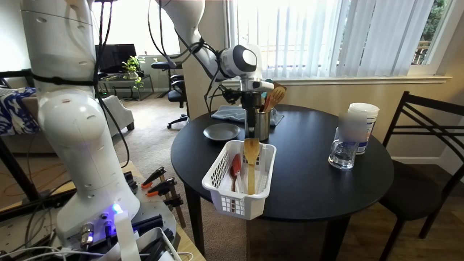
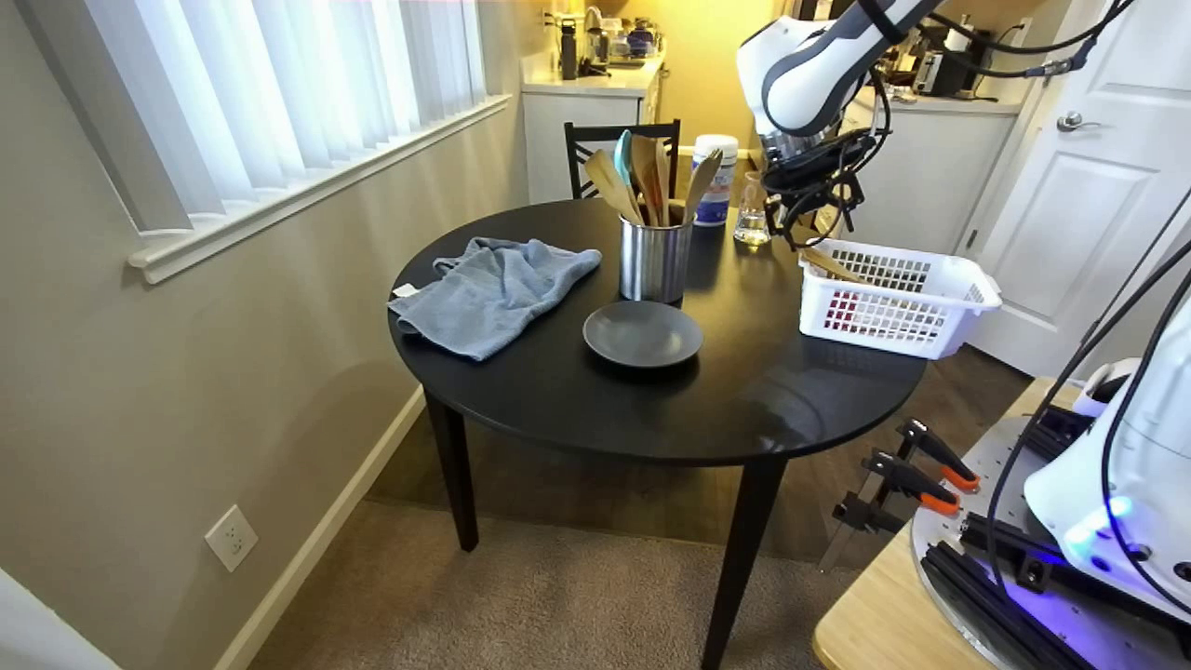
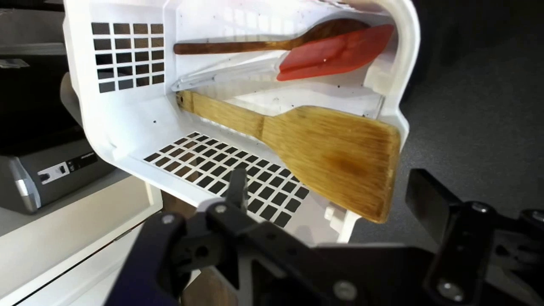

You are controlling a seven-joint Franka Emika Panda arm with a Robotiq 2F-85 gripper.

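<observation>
A wooden spatula (image 3: 336, 153) leans in the white basket (image 1: 210, 182), its broad blade resting on the far rim and its handle end low inside. In the wrist view, my gripper is open with nothing held; its fingers are spread to either side of the blade's end. From exterior view 1, the gripper (image 1: 251, 130) points downward just above the blade's tip. A red spatula (image 3: 334, 53) with a clear handle and a dark wooden spoon (image 3: 234, 47) lie beside it in the basket.
Behind the gripper stands a metal holder (image 2: 655, 262) full of utensils. A grey plate (image 2: 642, 335) and a blue cloth (image 2: 497, 296) are nearby. A glass mug (image 1: 342, 154) and a white tub (image 1: 364, 111) stand at the right. The table (image 1: 300, 174) is clear between basket and mug.
</observation>
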